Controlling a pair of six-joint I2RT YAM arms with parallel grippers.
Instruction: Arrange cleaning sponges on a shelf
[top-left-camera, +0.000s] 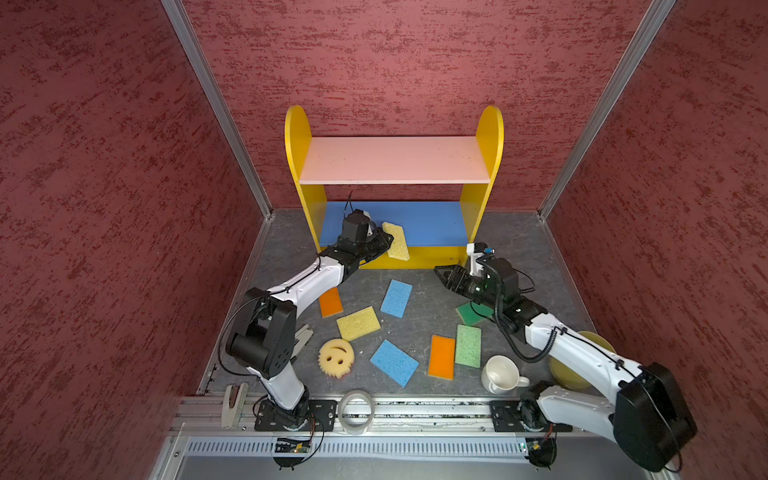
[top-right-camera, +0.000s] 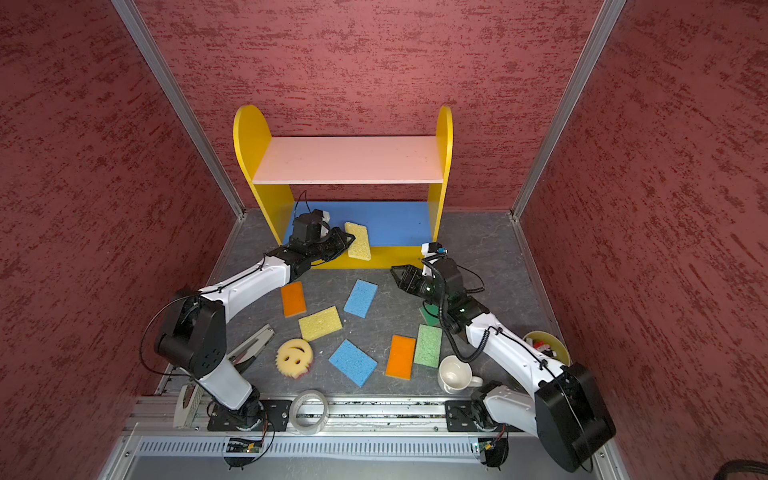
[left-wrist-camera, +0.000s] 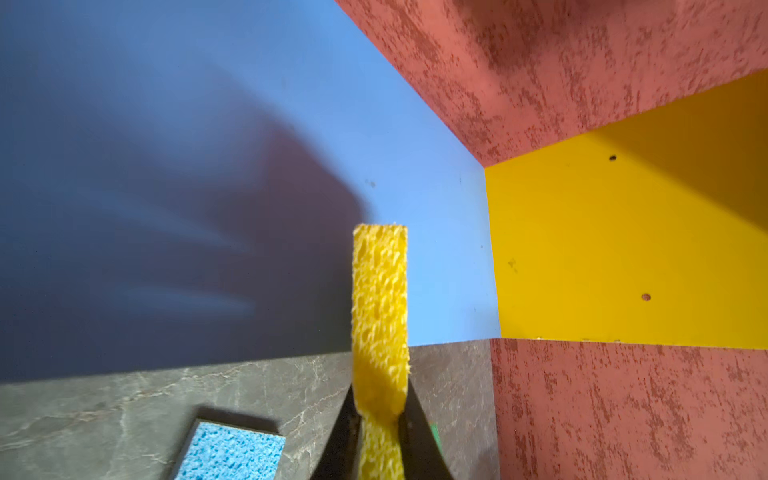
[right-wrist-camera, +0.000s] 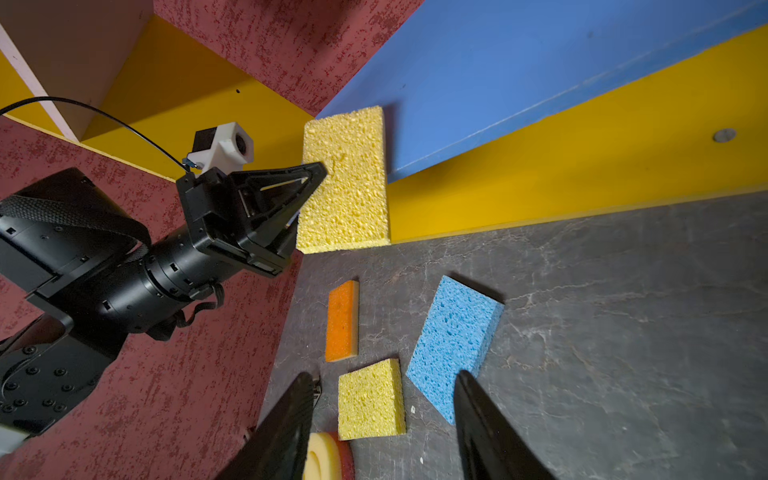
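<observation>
My left gripper (top-left-camera: 384, 238) is shut on a yellow sponge, held upright at the front edge of the blue lower shelf (top-left-camera: 432, 220); the left wrist view shows it edge-on against the blue board. My right gripper stands open and empty, low in front of the shelf at the right. On the floor lie blue sponges (top-left-camera: 396, 297) (top-left-camera: 393, 361), a yellow sponge (top-left-camera: 358, 323), orange sponges (top-left-camera: 330, 302) (top-left-camera: 441, 356) and green sponges (top-left-camera: 468, 345) (top-right-camera: 429, 314). The pink upper shelf (top-left-camera: 394, 160) is bare.
A smiley-face sponge (top-left-camera: 336, 357), a white tape roll (top-left-camera: 356, 412), a cup (top-left-camera: 501, 373) and a yellow bowl (top-right-camera: 560, 348) lie near the front. Yellow side panels (top-left-camera: 489, 144) bound the shelves. The floor beside the shelf at the right is clear.
</observation>
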